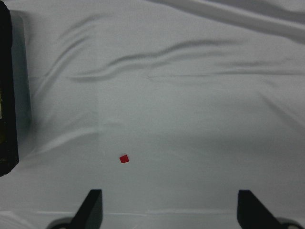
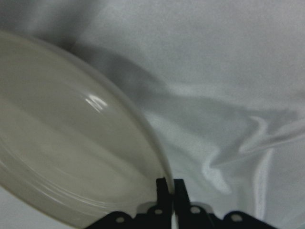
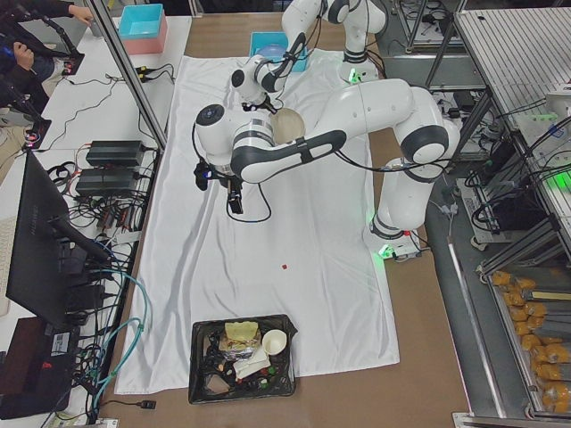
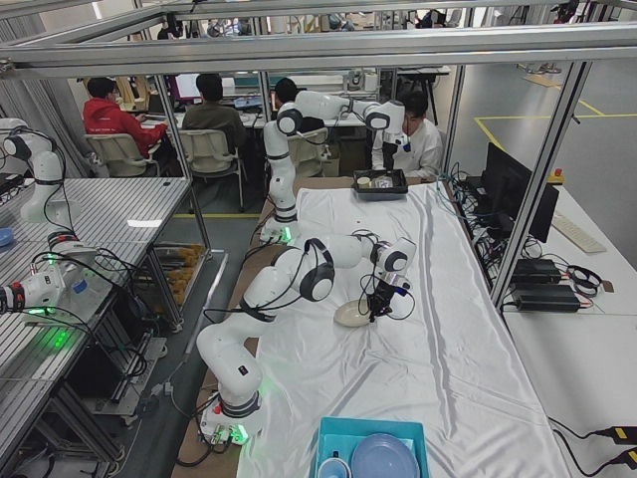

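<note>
A cream oval plate (image 4: 350, 314) lies on the white cloth. My right gripper is shut on its rim, with the rim running between the fingertips; the plate fills the left of the right wrist view. My left gripper hangs high over the cloth, open, with only cloth and a small red square (image 1: 124, 158) beneath it.
A black bin (image 3: 196, 361) with food items and a white bowl stands at one end of the cloth. A blue bin (image 4: 326, 430) with a blue plate is at the other end. Monitor and cables line one side; the middle cloth is mostly clear.
</note>
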